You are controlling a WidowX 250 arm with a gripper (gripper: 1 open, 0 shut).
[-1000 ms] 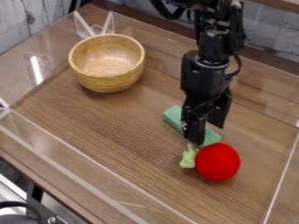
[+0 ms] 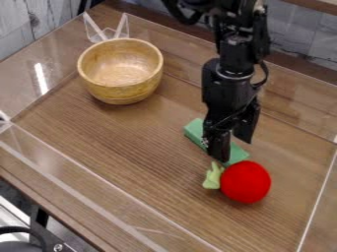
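Observation:
The black gripper (image 2: pixel 231 136) hangs over the middle right of the wooden table, pointing down with its fingers apart. Its fingers are just over a light green block (image 2: pixel 230 153), which lies at a slant and is partly hidden by them. A red round object (image 2: pixel 246 181) with a pale green leafy top lies just in front of the block, toward the bottom right. I cannot tell whether a finger touches the block.
A yellow bowl (image 2: pixel 121 70) stands at the upper left. The left and front left of the tabletop are clear, as is the right side behind the red object.
The gripper has shifted very slightly over the last second. The block and the red object look unmoved.

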